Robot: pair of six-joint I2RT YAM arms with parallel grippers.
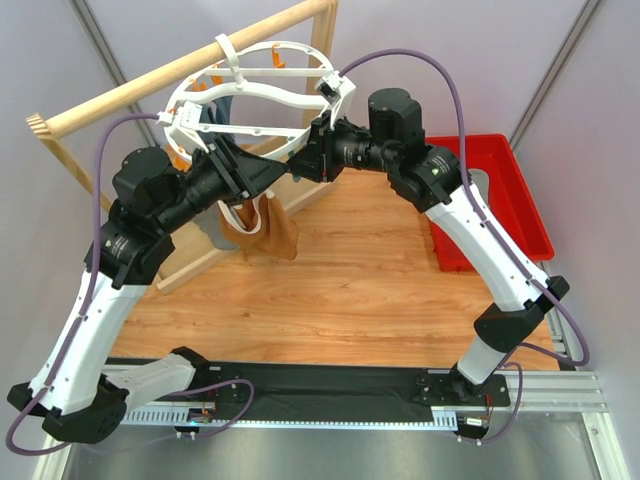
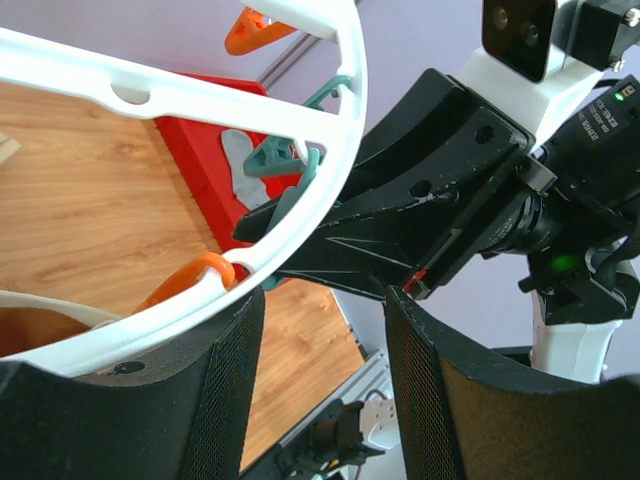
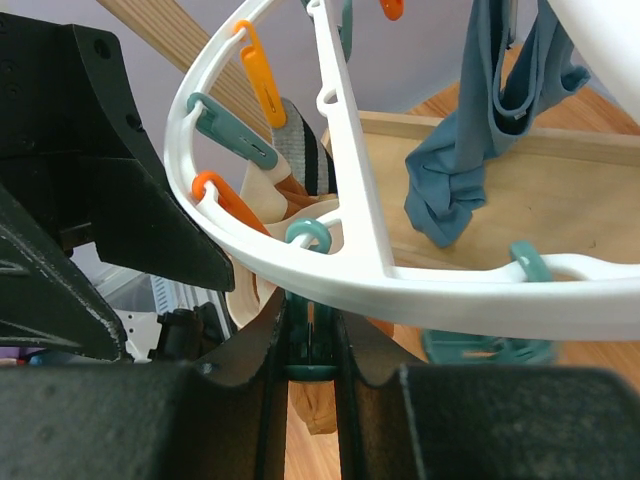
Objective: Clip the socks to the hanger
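Note:
The white round hanger (image 1: 255,92) hangs from a wooden bar, with orange and teal clips around its ring. My right gripper is shut on a teal clip (image 3: 308,236) at the ring's edge. Open and empty, my left gripper is just outside the ring, close beside the right gripper, as the top view shows. Below the ring hangs a brown pair of underpants with a cream edge. A blue sock (image 3: 455,150) and a grey striped sock (image 3: 300,150) also hang there. What holds the brown underpants' upper end is hidden.
A red bin (image 1: 520,210) on the right holds a grey sock (image 1: 478,184). The wooden stand's bar (image 1: 150,80) and base (image 1: 195,268) surround the hanger. The table (image 1: 370,290) in the middle is bare.

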